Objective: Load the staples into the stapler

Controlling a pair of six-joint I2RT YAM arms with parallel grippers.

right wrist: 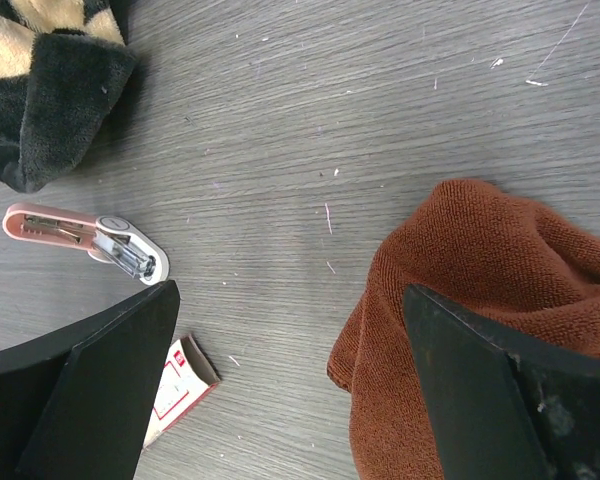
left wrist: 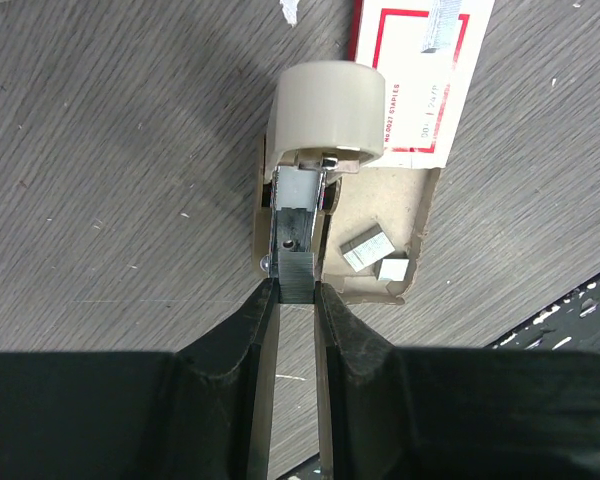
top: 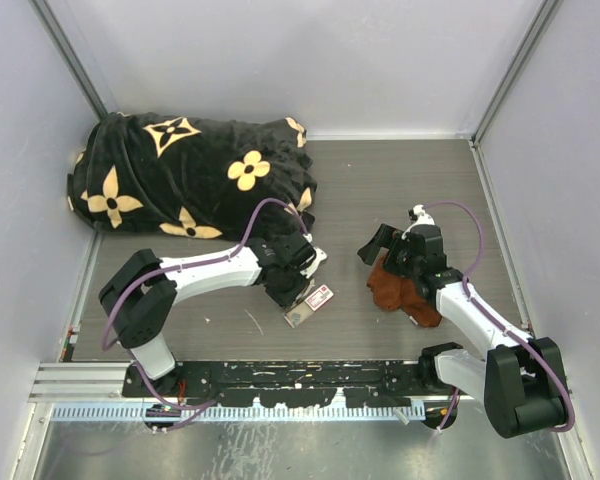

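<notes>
The beige stapler [left wrist: 326, 112] stands with its top folded back and its metal channel exposed in the left wrist view. My left gripper is shut on a small strip of staples [left wrist: 297, 275], held at the near end of that channel. Whether the strip touches the channel floor I cannot tell. Just right of the stapler lies the staple box [left wrist: 428, 90], its tray [left wrist: 350, 215] pulled out with two small staple blocks [left wrist: 369, 248] inside. In the right wrist view my right gripper stands open above a brown cloth, nothing between its fingers.
The brown cloth [top: 395, 288] lies crumpled at the right. A dark patterned blanket [top: 195, 175] fills the back left. Bare table [top: 355, 190] extends between blanket and cloth. A black edge [top: 280, 380] runs along the front.
</notes>
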